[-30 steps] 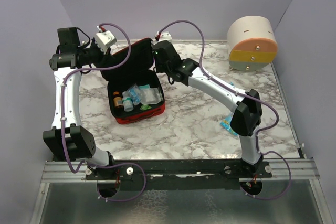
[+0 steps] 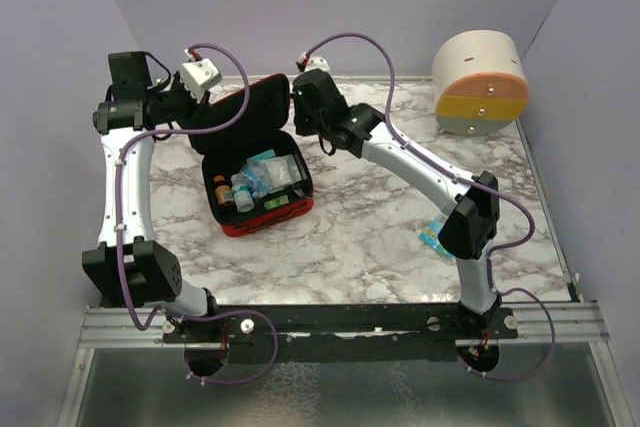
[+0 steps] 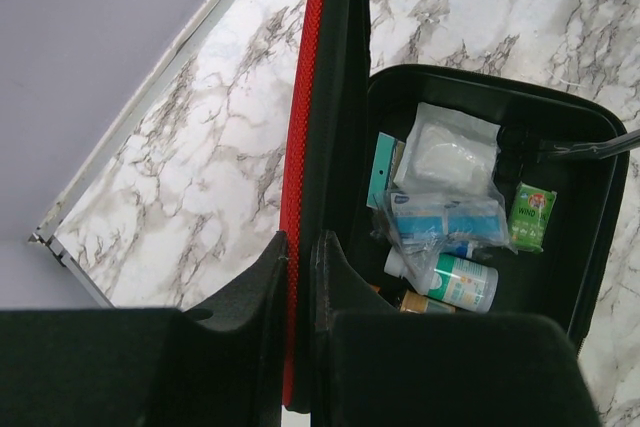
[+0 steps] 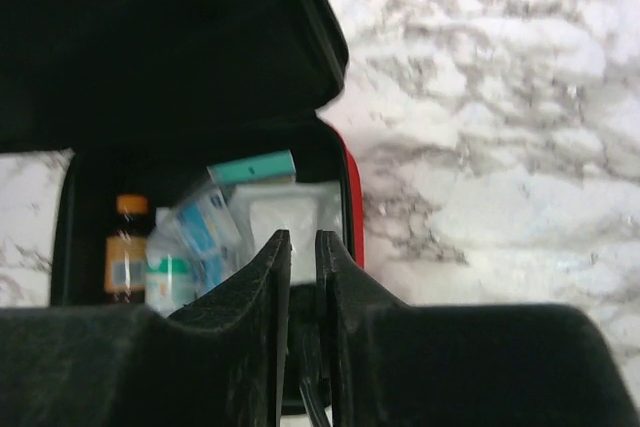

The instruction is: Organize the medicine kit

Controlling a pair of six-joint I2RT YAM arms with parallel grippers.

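Observation:
The black medicine kit (image 2: 230, 222) with red sides stands open at the left, holding an orange bottle (image 4: 126, 257), a white bottle (image 3: 460, 283), bagged supplies (image 3: 450, 147), a green packet (image 3: 533, 215) and a dark metal tool (image 3: 590, 147). My left gripper is shut on the edge of the raised lid, whose red zipper runs between its fingers. My right gripper hangs beside the lid's right end, above the kit's right side, its fingers close together with a narrow gap and nothing visible between them.
A rounded cabinet (image 2: 480, 97) with coloured drawers stands at the back right. A light blue packet (image 2: 436, 239) lies at the right, partly under the right arm. The marble table is clear at front centre.
My right gripper moved a little back and right. The left arm looks the same, but in the kit the clear bag has shifted back and left, and more of the green packet shows.

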